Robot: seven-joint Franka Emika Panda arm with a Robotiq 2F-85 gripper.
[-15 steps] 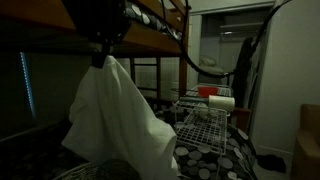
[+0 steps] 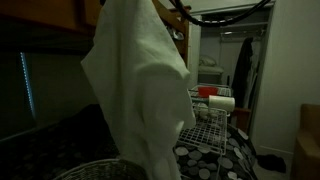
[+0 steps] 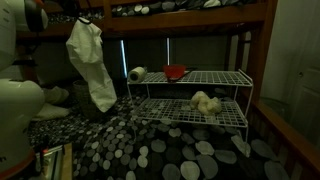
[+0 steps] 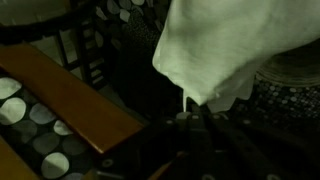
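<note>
A white cloth hangs down in a long fold in exterior view 1, its top running out of the frame. In exterior view 2 the same cloth dangles at the upper left, below my gripper. From the wrist, the cloth spreads away from my gripper, whose fingers are shut on a pinched part of it. The dark fingers hide the exact grip. Under the cloth, the rim of a round wire basket shows at the bottom of exterior view 1.
A white wire rack stands on the dotted cover. A red item and a white roll lie on its upper shelf, a pale bundle below. A wooden beam crosses the wrist view.
The cloth has risen and come nearer the exterior view 1 camera, hanging longer and narrower.
</note>
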